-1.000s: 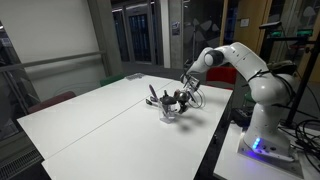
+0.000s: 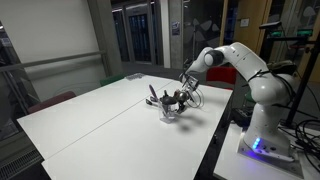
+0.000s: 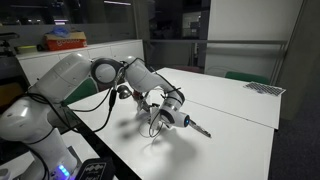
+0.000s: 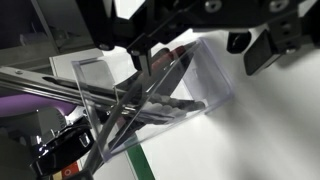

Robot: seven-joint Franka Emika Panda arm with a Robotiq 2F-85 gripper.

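A clear plastic box (image 4: 210, 98) lies below my gripper in the wrist view. My two dark fingers stand wide apart, and the gripper is open. Several long, thin implements (image 4: 135, 110) reach out of the box toward the left; one has a reddish-brown part close to my left finger. Whether anything touches a finger cannot be told. In exterior view 1 the gripper (image 2: 184, 97) is low over the table, directly beside the box (image 2: 168, 112); the arm reaches in from the right. Exterior view 2 shows the box and gripper too small to separate clearly.
The white table (image 2: 95, 125) has broad free room to the left of the box. A black object (image 4: 62, 150) and a purple one (image 4: 30, 104) sit at the left of the wrist view. A green strip (image 4: 139, 162) lies below the box.
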